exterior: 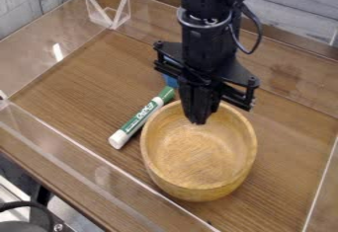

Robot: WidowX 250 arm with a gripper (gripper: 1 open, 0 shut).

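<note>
My black gripper (199, 106) is shut and hangs low over the back part of a tan wooden bowl (192, 165); whether anything thin is between its fingertips is hard to see. A white and green marker-like stick (132, 126) lies diagonally left of the bowl. A blue object (171, 81) behind the stick is mostly hidden by the gripper.
The wooden table (73, 83) is clear to the left of the stick and at the right of the bowl. A clear wall edges the table at the left, and a dark cable shows at the bottom left.
</note>
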